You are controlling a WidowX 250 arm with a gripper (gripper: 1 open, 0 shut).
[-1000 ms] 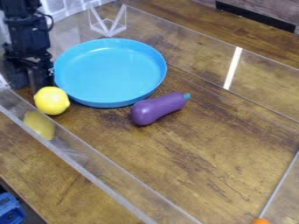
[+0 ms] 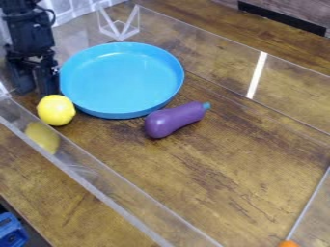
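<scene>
My black gripper (image 2: 33,69) is at the upper left, low by the clear wall, left of the blue plate (image 2: 120,77); it is dark and its fingers are hard to make out. A yellow lemon (image 2: 56,110) sits just below it, at the plate's lower left edge. A purple eggplant (image 2: 173,121) lies right of the lemon, below the plate.
A clear-walled enclosure surrounds the wooden surface (image 2: 206,174), with a wall along the left and lower left and another along the right. The middle and lower right of the surface are mostly clear. A small orange object (image 2: 288,243) shows at the bottom right edge.
The gripper has shifted slightly at the upper left. The lemon, plate and eggplant look unmoved.
</scene>
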